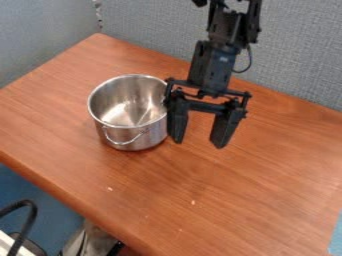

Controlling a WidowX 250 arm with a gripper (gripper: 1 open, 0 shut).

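A shiny steel pot (123, 105) with a wire handle stands on the wooden table (160, 200), left of centre. My black gripper (199, 136) hangs just to the right of the pot, its two fingers pointing down and spread apart, with nothing seen between them. The left finger is close to the pot's right wall; whether it touches cannot be told.
Grey padded walls line the back. The right and front of the table are bare. Cables and some equipment lie off the table's edge at the lower left.
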